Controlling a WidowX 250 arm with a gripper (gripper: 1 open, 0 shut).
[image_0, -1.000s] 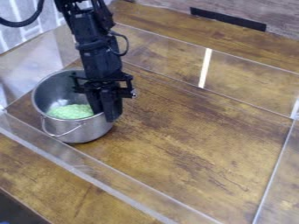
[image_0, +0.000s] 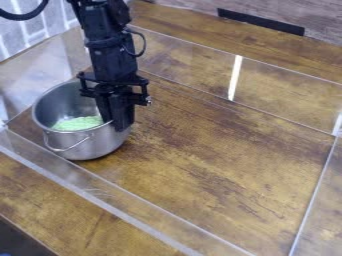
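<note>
A steel pot (image_0: 83, 144) with a wire handle stands at the left of the wooden table, pale green material (image_0: 78, 123) lying inside it. My black gripper (image_0: 123, 120) reaches down from the top of the view into the right side of the pot, by its rim. Its fingertips are dark and partly hidden, so I cannot see whether anything is between them or how far apart they are.
Bare wooden table (image_0: 227, 160) fills the middle and right, with clear strips running along its edges and a short white tape mark (image_0: 235, 77) near the back.
The arm and gripper have shifted slightly left along with the pot, and a little less of the green material shows.
</note>
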